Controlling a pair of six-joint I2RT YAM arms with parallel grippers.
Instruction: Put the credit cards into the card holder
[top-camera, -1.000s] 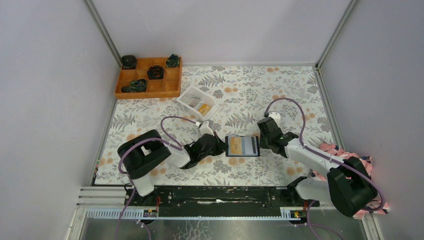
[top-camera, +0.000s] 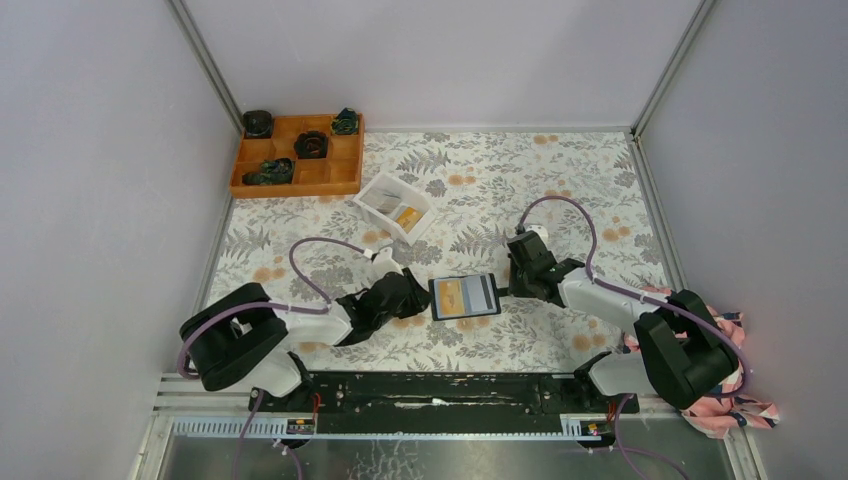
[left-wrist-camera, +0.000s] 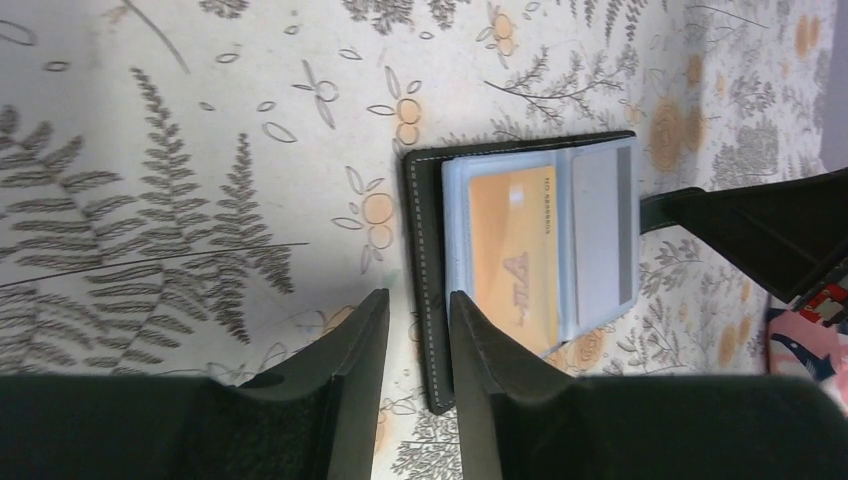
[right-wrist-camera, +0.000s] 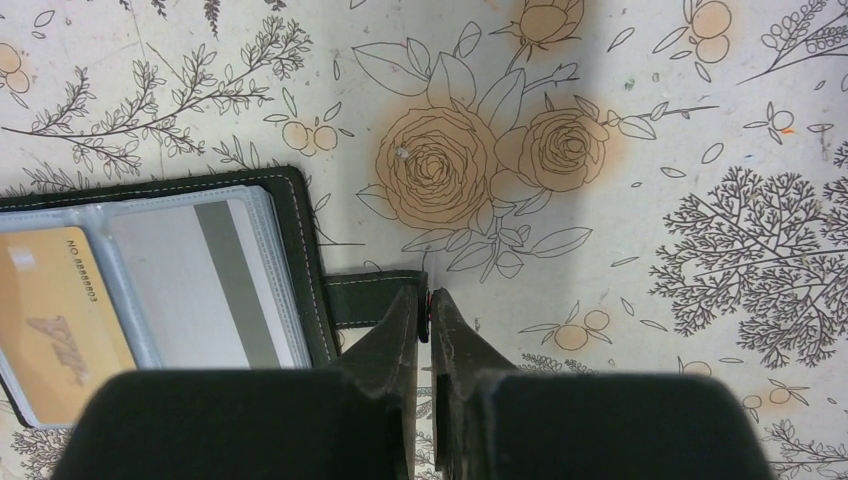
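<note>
The dark card holder (top-camera: 465, 297) lies open and flat on the patterned table in the top view. Its clear sleeves hold an orange card (right-wrist-camera: 55, 305) and, beside it, a pale card with a grey stripe (right-wrist-camera: 205, 285). At the holder's left edge, my left gripper stands part open, with a gap between its fingertips and nothing gripped. A short strap (right-wrist-camera: 372, 300) sticks out of the holder's right side. My right gripper is nearly closed, with the strap's thin end between its fingertips.
A white box (top-camera: 420, 222) holding an orange card and other flat pieces stands behind the holder. Further back left is an orange compartment tray (top-camera: 342, 172) with dark items. A pink cloth (top-camera: 728, 410) lies at far right. The table's back right is clear.
The card holder has slid left, and both grippers have moved left too. The left gripper's fingers have parted. More of the strap now shows between the holder and the right gripper.
</note>
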